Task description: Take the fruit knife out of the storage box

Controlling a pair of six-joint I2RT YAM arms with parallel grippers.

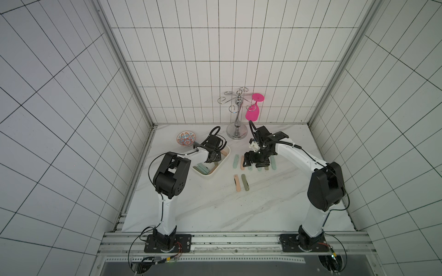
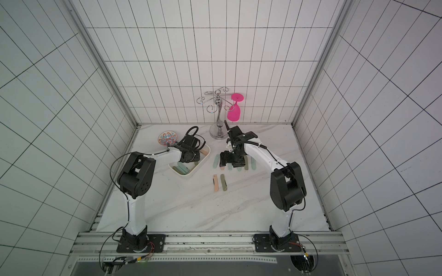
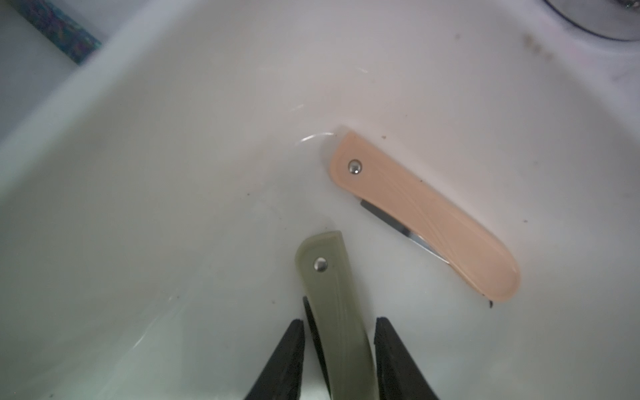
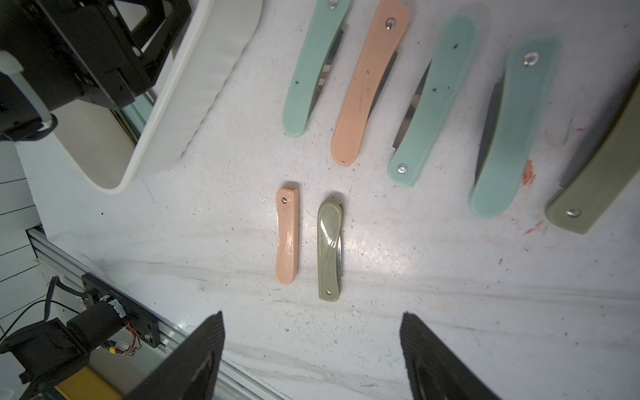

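Observation:
My left gripper is down inside the white storage box (image 1: 208,173), its open fingers either side of an olive folding fruit knife (image 3: 333,300); whether they touch it is unclear. A salmon knife (image 3: 426,220) lies beside that one, and more knives lie at the box's near end in the top views. My right gripper hangs open over the table, with nothing between its fingers. Below it several folded knives lie in a row, including a teal one (image 4: 510,133); a salmon (image 4: 287,236) and an olive one (image 4: 329,246) lie apart in front.
A patterned plate (image 1: 186,137) is at the back left. A chrome stand (image 1: 237,131) holding a pink glass (image 1: 252,115) is at the back centre, behind the arms. The table's front part (image 1: 257,207) is mostly clear.

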